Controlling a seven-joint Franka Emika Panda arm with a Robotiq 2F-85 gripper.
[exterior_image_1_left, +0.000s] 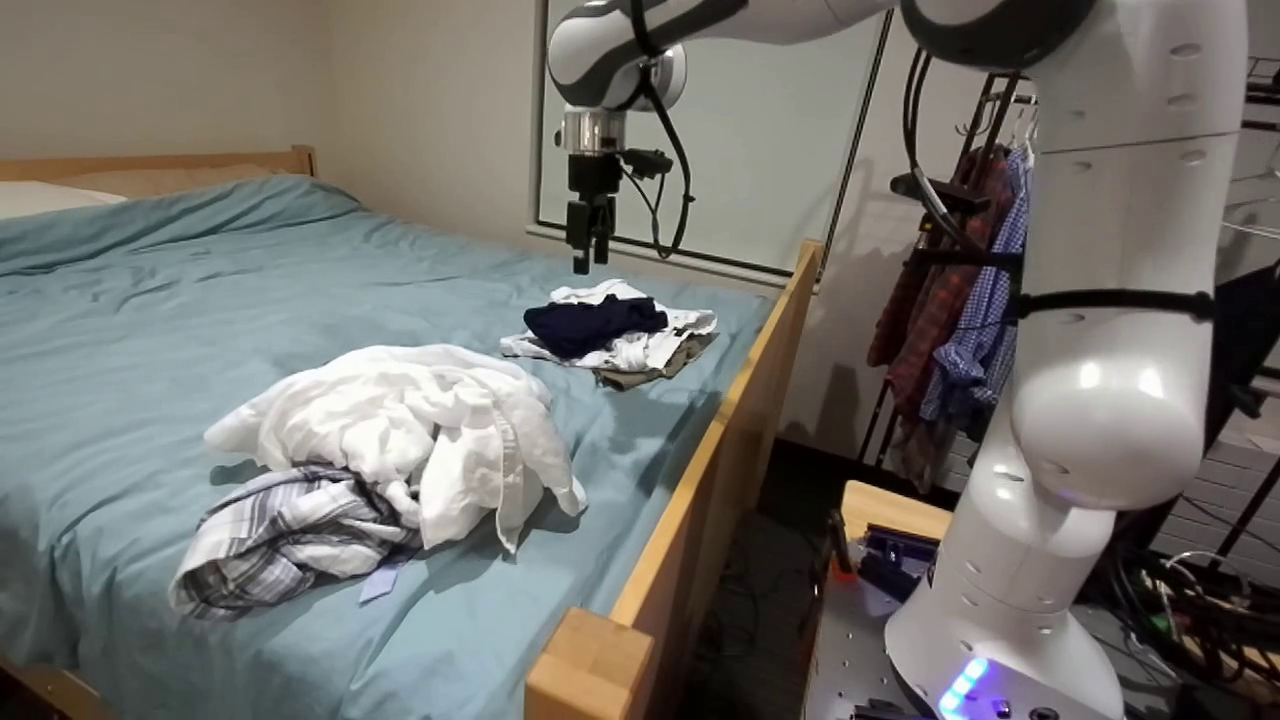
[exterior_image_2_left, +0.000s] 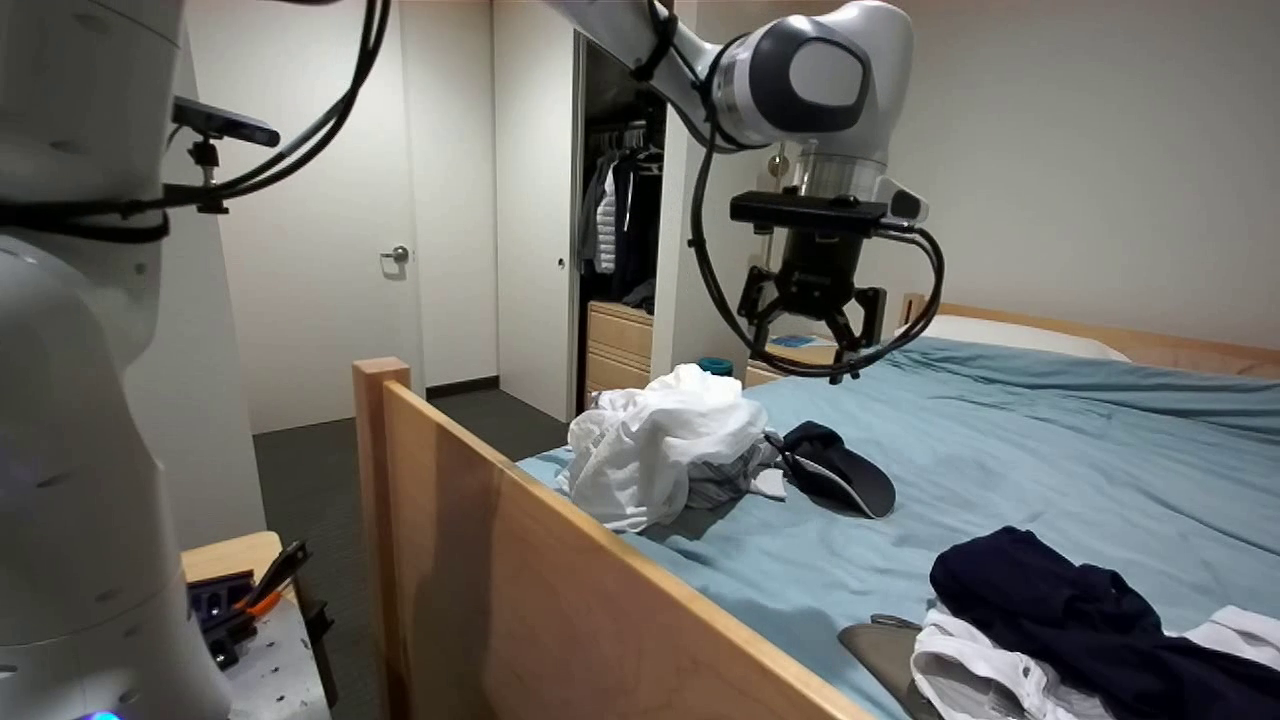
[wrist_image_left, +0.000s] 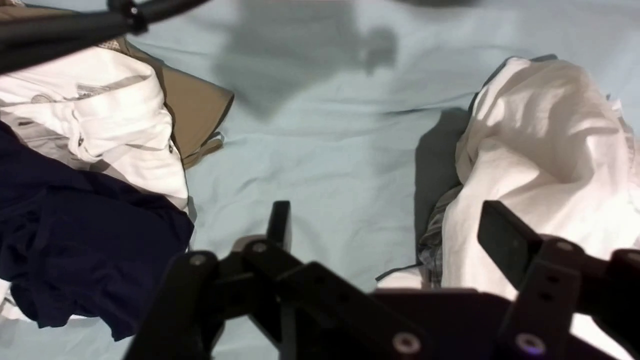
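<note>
High over the bed, my gripper (exterior_image_1_left: 588, 254) hangs with its fingers pointing down. It is open, and the wrist view shows a wide gap between its fingertips with bed cover and the edge of the white and plaid heap below. A folded navy garment (wrist_image_left: 90, 234) lies on white clothing (wrist_image_left: 120, 120) and a brown piece (wrist_image_left: 192, 111), to the left in the wrist view. To the right is a crumpled white cloth heap (wrist_image_left: 540, 138), partly behind one finger. Grey plaid cloth (exterior_image_1_left: 282, 540) spills from under that heap. Exterior view 2 also shows a dark cap (exterior_image_2_left: 834, 468) beside the heap.
Teal bedding (exterior_image_1_left: 396, 294) leaves clear room between the two piles and toward the headboard. A wooden footboard (exterior_image_1_left: 708, 474) rises between the bed and my base. Cables loop around the wrist, and hung shirts (exterior_image_1_left: 978, 300) stand beyond the arm.
</note>
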